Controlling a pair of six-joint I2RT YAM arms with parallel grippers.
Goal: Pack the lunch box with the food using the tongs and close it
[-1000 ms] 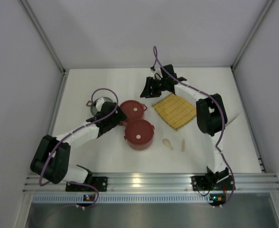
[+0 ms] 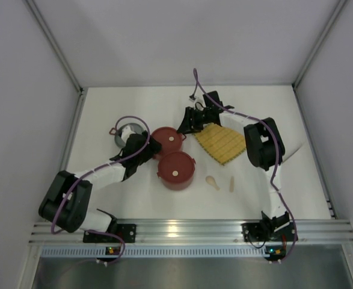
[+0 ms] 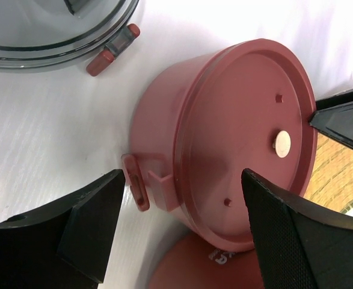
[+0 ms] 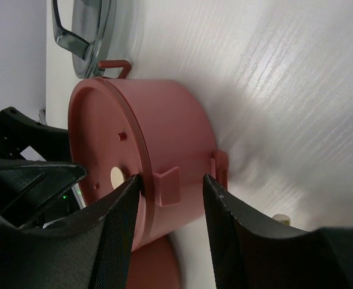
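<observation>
A red lidded pot [image 2: 169, 137] stands at table centre; in the left wrist view its lid [image 3: 242, 138] fills the middle. A second red pot [image 2: 175, 170] sits in front of it. My left gripper [image 2: 153, 146] is at the rear pot's left side, fingers apart in its wrist view around the near rim and handle, contact unclear. My right gripper [image 2: 187, 127] stands open at that pot's right side, its fingertips [image 4: 128, 186] by the lid rim in the right wrist view.
A metal pot [image 2: 121, 129] is at the left, a yellow woven mat [image 2: 221, 144] at the right. A spoon [image 2: 212, 182] and a wooden stick [image 2: 231, 183] lie front right. The back of the table is clear.
My right gripper has moved toward the front and down toward the rear red pot. My left gripper has shifted slightly at that pot's left side. The pots look unmoved.
</observation>
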